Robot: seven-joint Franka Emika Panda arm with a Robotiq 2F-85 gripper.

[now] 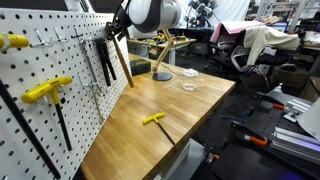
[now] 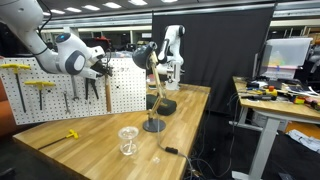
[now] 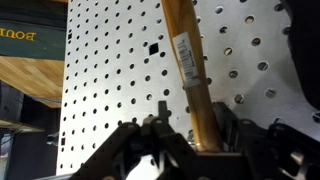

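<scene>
A wooden handle (image 1: pixel 123 62) hangs down along the white pegboard (image 1: pixel 40 77) at its far end. My gripper (image 1: pixel 117 27) is at the upper part of that handle, close to the board. In the wrist view, the wooden handle (image 3: pixel 186 48) with a pale label runs down between the fingers of my open gripper. Contact between fingers and wood cannot be made out. In exterior view 2, the arm reaches in from the left and my gripper (image 2: pixel 103 67) is small against the board.
A yellow T-handle wrench (image 1: pixel 153 118) lies on the wooden table (image 1: pixel 117 150). More yellow-handled tools, such as T-handle wrenches (image 1: pixel 45 91), hang on the board. A desk lamp (image 2: pixel 154 124) and a clear glass (image 2: pixel 128 137) stand on the table, whose near part is largely free.
</scene>
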